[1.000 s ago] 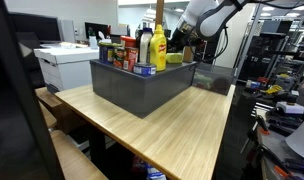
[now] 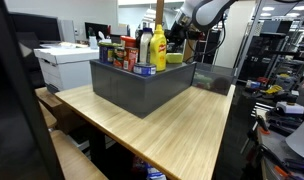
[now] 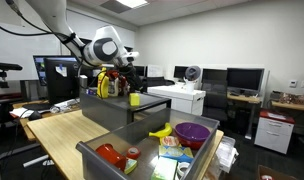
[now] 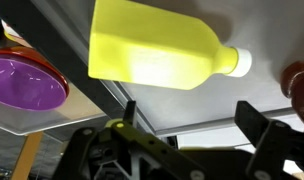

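A yellow-green bottle point(image 4: 157, 45) with a white cap lies across the upper part of the wrist view on a grey surface. My gripper is open, its dark fingers wide apart below the bottle, with nothing between them. In the second exterior view, the gripper point(image 3: 125, 76) hangs above a yellow object point(image 3: 135, 99) on the grey shelf, which looks like that same bottle. The first exterior view shows a yellow-green shape point(image 2: 174, 58) under the arm, partly blocked by nearer bottles.
A grey bin point(image 3: 117, 164) in front holds red items, a yellow banana-like item, packets and a purple bowl point(image 3: 192, 131). Cans and bottles, including a yellow bottle point(image 2: 159, 50), crowd the shelf's other end. The wooden table point(image 2: 172, 130) beside the shelf is clear.
The arm's head has risen and shifted slightly in the first exterior view. The bottles and cans there stay where they were.
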